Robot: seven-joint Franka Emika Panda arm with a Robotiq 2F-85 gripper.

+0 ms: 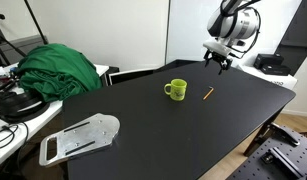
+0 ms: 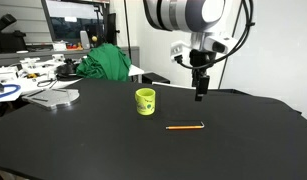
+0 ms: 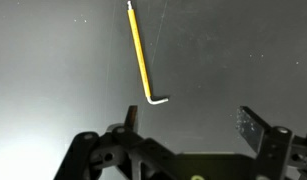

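Note:
An orange-yellow rod with a bent silver tip, like a hex key, lies flat on the dark table; it also shows as a small orange stick in exterior view 2. To its left stands a yellow-green mug, upright, its handle toward the left. My gripper hangs above the table, behind and higher than the hex key. In the wrist view the gripper has its fingers wide apart with nothing between them. The hex key's bent end lies just ahead of the gap.
A metal tray-like plate lies at the table's left front. Green cloth is heaped along the back left edge. Black equipment stands past the right end. Most of the table around the hex key is bare.

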